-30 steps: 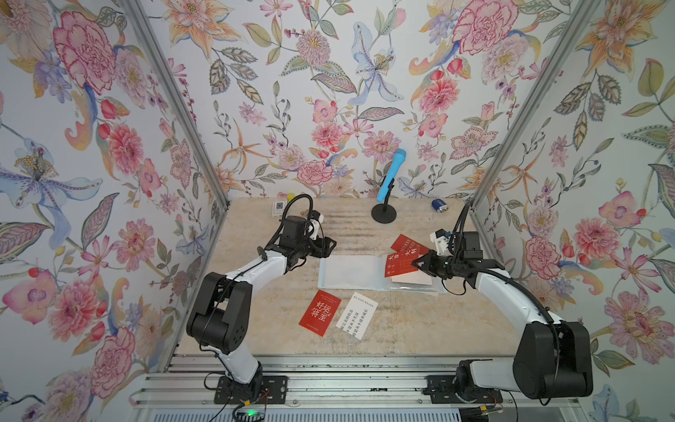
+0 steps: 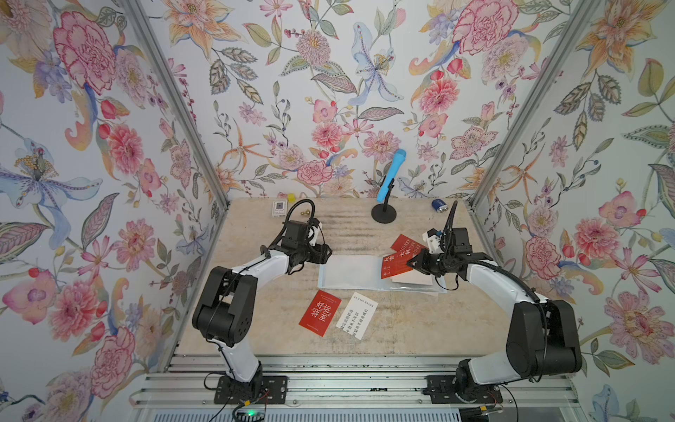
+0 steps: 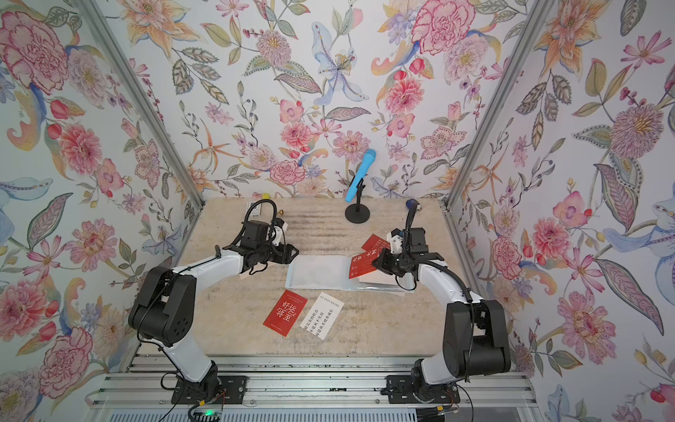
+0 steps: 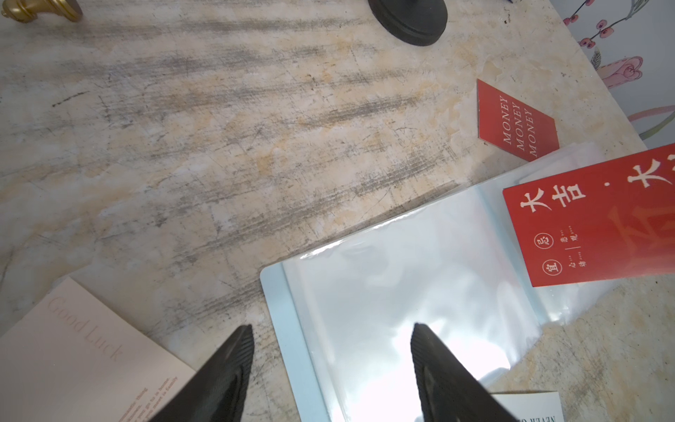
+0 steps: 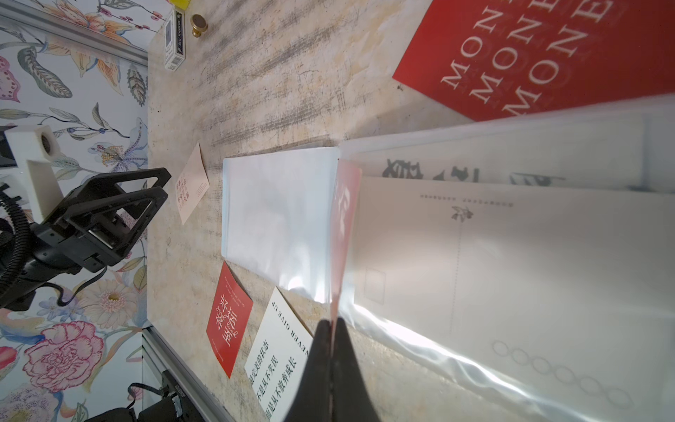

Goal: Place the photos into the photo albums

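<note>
The clear photo album (image 4: 393, 302) lies open mid-table, its left pocket blank, cards showing through its right one. My right gripper is shut on a red photo (image 4: 590, 225) with Chinese lettering, held edge-on above the album's middle. My left gripper stands open above the album's left end, nothing between its fingers. A red MONEY card (image 4: 517, 121) lies behind the album's right part. A red card (image 2: 320, 311) and a white card (image 2: 357, 315) lie in front. A pale Good Luck card (image 4: 84, 358) lies at the left.
A blue microphone (image 2: 390, 176) on a black stand is at the back, with a blue can (image 2: 439, 205) to its right and small items, including a brass piece (image 4: 49, 10), at back left. The front right of the table is clear.
My right gripper has shifted slightly left with the red photo, which now sits lower over the album. My left arm has moved slightly down in the top left view.
</note>
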